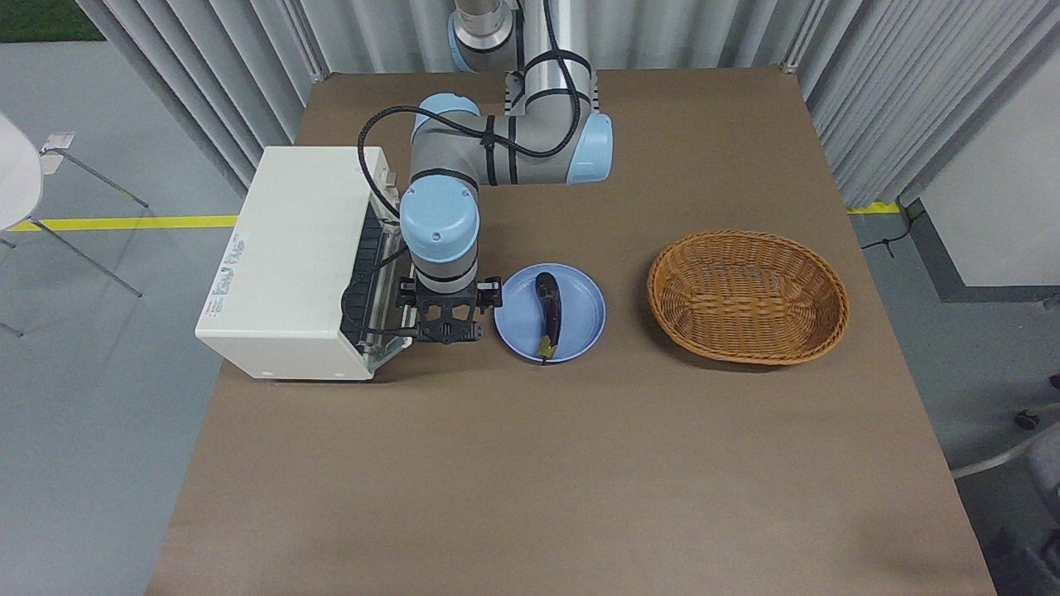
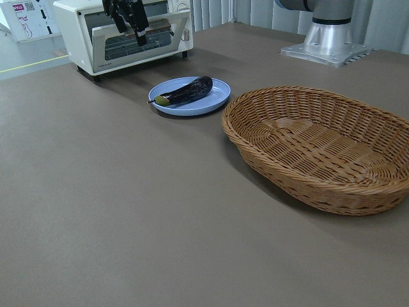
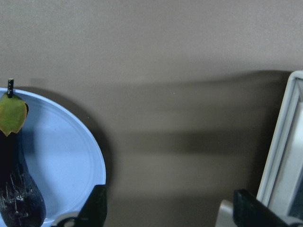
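My gripper is by the open door of the white toaster oven, left of a light blue plate. In the wrist view, the gripper's two dark fingers stand wide apart over bare table, with nothing seen between them. A dark eggplant with a green stem end lies on the plate.
A woven wicker basket sits right of the plate. The front of the brown table is clear. The arm's upper part spans the back of the table.
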